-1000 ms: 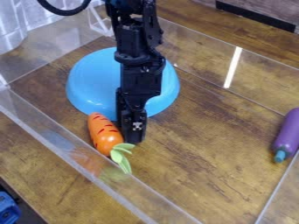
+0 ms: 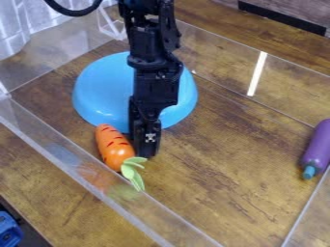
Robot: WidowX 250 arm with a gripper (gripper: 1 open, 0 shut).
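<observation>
A black robot gripper (image 2: 145,145) hangs down in front of a blue bowl (image 2: 100,89), its tip low near the bowl's front right edge. Just left of the tip lies an orange toy carrot (image 2: 116,147) with pale green leaves, on the wooden floor near the clear front wall. Whether the fingers are open or shut is hard to make out against the dark body.
A purple eggplant-like toy (image 2: 318,145) lies at the right edge. Bare wood (image 2: 238,145) fills the right middle. Clear walls border the area, and a blue object (image 2: 7,232) sits outside at the bottom left.
</observation>
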